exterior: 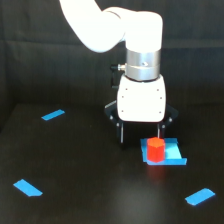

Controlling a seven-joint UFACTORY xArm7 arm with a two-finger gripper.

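Observation:
A small red block (156, 150) sits on a light blue patch with a darker blue border (176, 161), right of centre on the dark table. My gripper (141, 132) points down just behind and to the left of the block, its fingers spread wide apart. Nothing shows between them. The right finger comes down close to the block's top edge in this view; whether the two touch, I cannot tell.
Blue tape strips lie on the table at the back left (53, 115), front left (27, 188) and front right (200, 197). The rest of the dark tabletop (90, 175) is clear. A dark curtain hangs behind.

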